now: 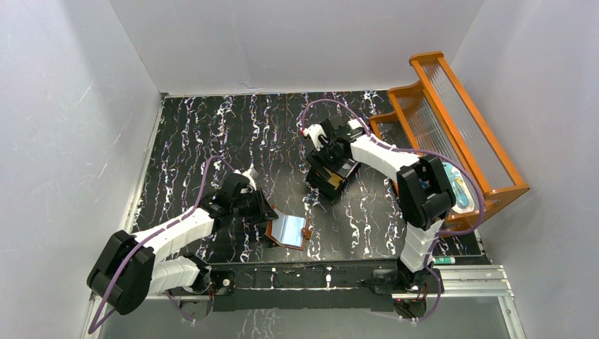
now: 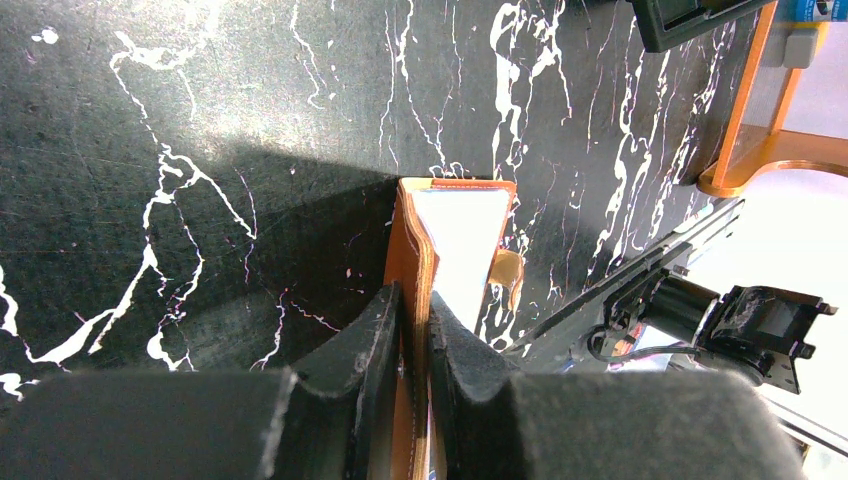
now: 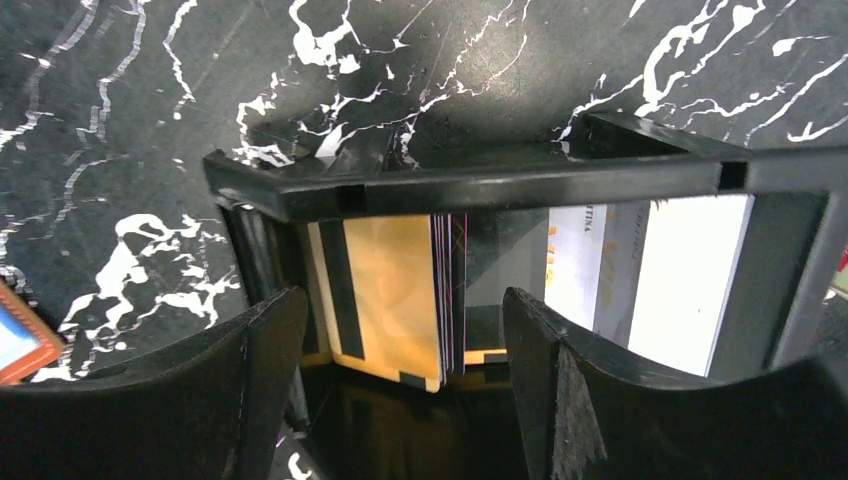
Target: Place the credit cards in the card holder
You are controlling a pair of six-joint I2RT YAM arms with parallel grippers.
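Observation:
The brown card holder (image 1: 306, 233) lies opened near the table's front edge, its clear sleeve (image 2: 462, 235) facing up. My left gripper is part open around the holder's brown cover (image 2: 423, 245), which stands upright between the fingers. In the right wrist view, a black box (image 3: 520, 188) holds several cards on edge, among them a gold one (image 3: 390, 285) and a white one (image 3: 690, 280). Over the box, my right gripper is open; its fingertips are apart, around the gold card and the dark thin edges beside it, gripping nothing.
An orange-framed wooden rack (image 1: 466, 120) with clear ribbed panels stands at the right. A green-and-white tube (image 1: 444, 260) lies at the front right corner. The dark marbled table is clear at the back left and between the box and the holder.

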